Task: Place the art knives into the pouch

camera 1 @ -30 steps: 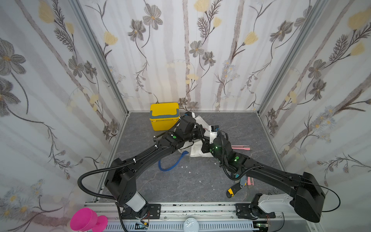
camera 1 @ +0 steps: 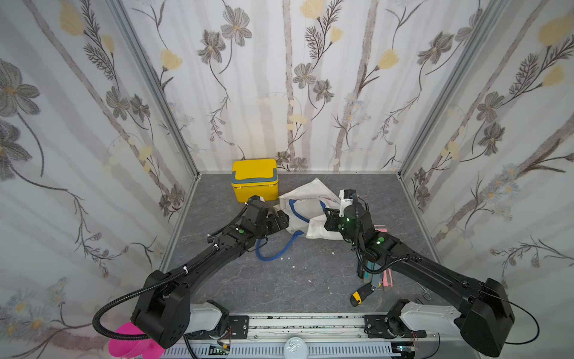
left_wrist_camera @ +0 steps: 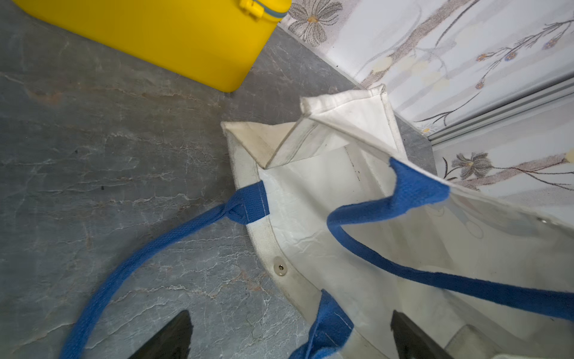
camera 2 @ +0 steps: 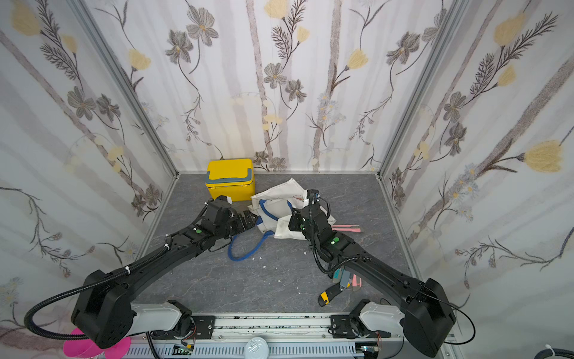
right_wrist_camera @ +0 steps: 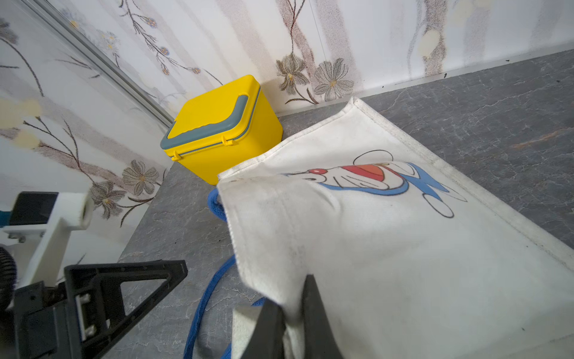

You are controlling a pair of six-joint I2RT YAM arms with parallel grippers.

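Note:
The white canvas pouch (left_wrist_camera: 346, 185) lies on its side, its mouth gaping toward my left gripper, and blue straps (left_wrist_camera: 161, 242) hang from its rim. My right gripper is shut on the pouch's upper edge and holds it raised, as the right wrist view shows. My left gripper stands open at the pouch's left side, its fingers apart over the floor and the rim, with nothing between them. A black-and-yellow art knife (camera 1: 362, 293) rests on the floor near the front, beside the right forearm.
Behind the left gripper stands a yellow box (camera 1: 256, 182) with a grey handle. Grey and teal tools (camera 2: 345, 277) and pink-handled items (camera 2: 346, 228) lie around the right arm, partly hidden by it. The grey floor (camera 1: 287, 284) at front centre is mostly clear.
My left gripper has drawn back leftward and toward the front, away from the right one, uncovering the pouch. The right gripper has shifted slightly right with the pouch's edge.

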